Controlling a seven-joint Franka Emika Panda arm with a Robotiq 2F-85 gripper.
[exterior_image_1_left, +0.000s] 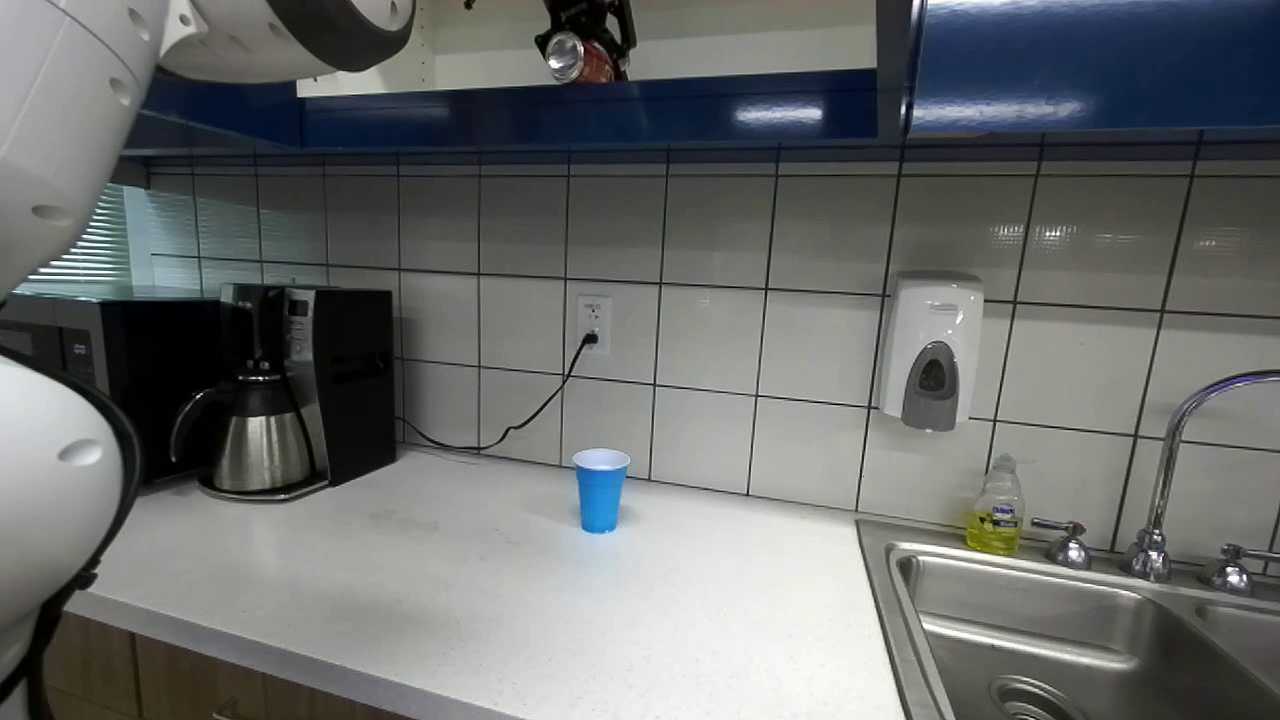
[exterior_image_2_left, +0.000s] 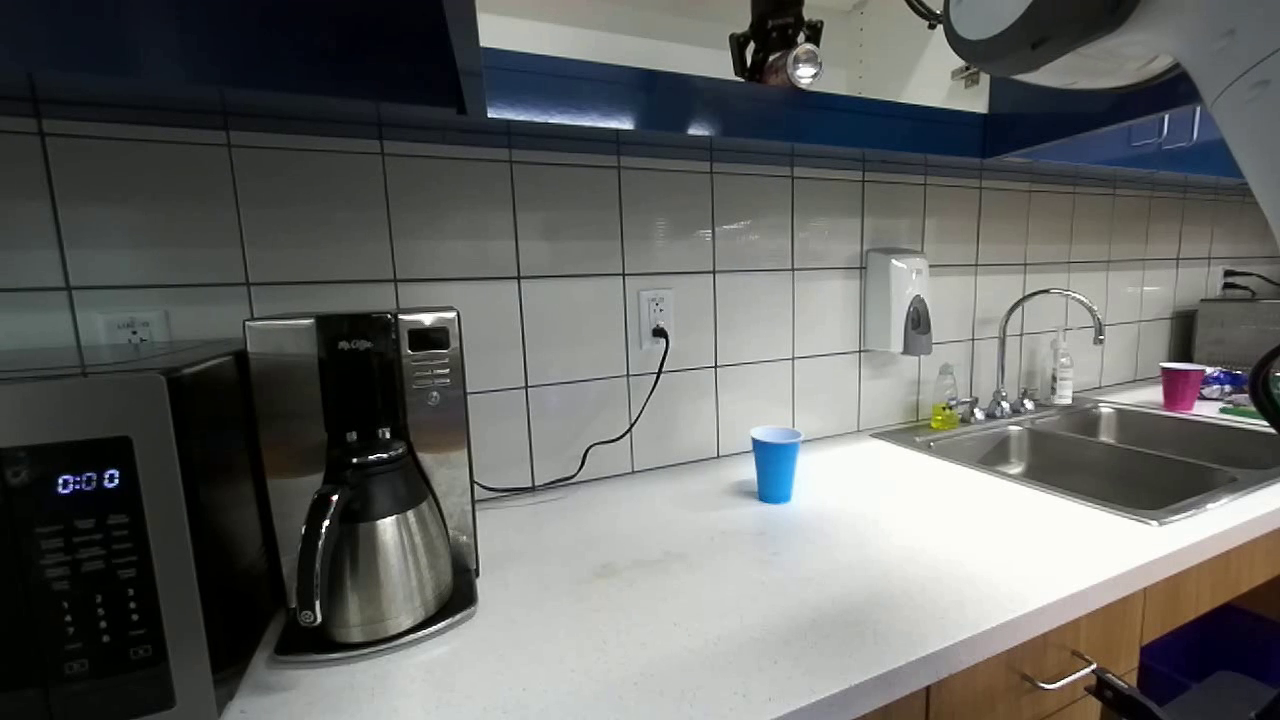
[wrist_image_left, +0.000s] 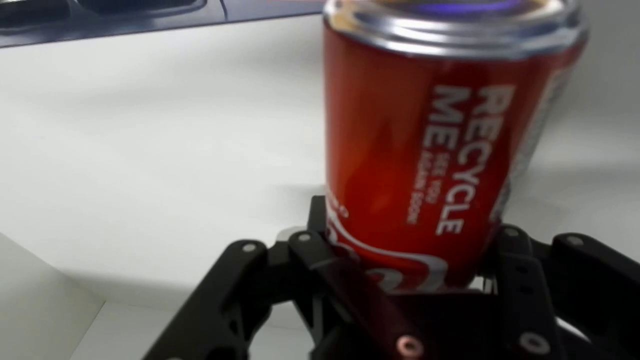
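Note:
A red soda can with a silver rim fills the middle of the wrist view. My gripper is shut on it, one black finger on each side of its lower part in that view. From outside, the can lies tilted with its silver end toward the camera, at the open upper cabinet. The gripper also shows at the top of the second exterior view, just above the blue cabinet edge. Whether the can touches the cabinet cannot be told.
A blue cup stands upright on the white counter below. A coffee maker and microwave are to the left, a sink to the right. The blue cabinet edge runs under the gripper.

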